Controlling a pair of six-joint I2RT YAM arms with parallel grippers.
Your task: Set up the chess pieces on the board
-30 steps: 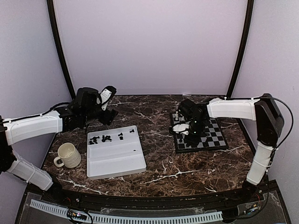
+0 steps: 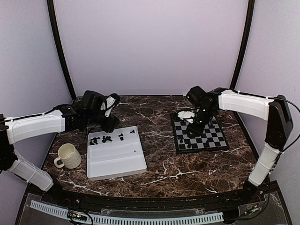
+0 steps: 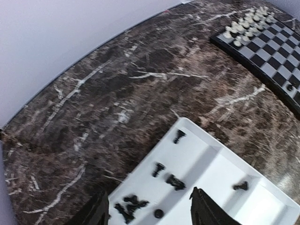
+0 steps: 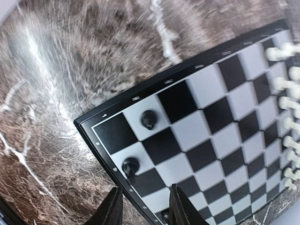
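Note:
My left gripper hovers over the white tray [image 2: 117, 164], fingers parted and empty; several black pieces such as the one at the tray's far corner [image 3: 179, 136] lie scattered in it. My right gripper is above the near left corner of the chessboard [image 4: 229, 122], fingers parted, nothing seen between them. Black pieces [image 4: 149, 119] stand on squares along that end of the board, one [image 4: 130, 167] just beyond the fingers. White pieces [image 3: 237, 40] line the board's far end.
A white mug [image 2: 69, 157] stands left of the tray on the marble table [image 2: 159, 178]. The middle of the table between tray and board is clear. Walls stand behind and at both sides.
My right gripper has risen up and away from the board's surface. My left arm has shifted slightly right and down toward the tray.

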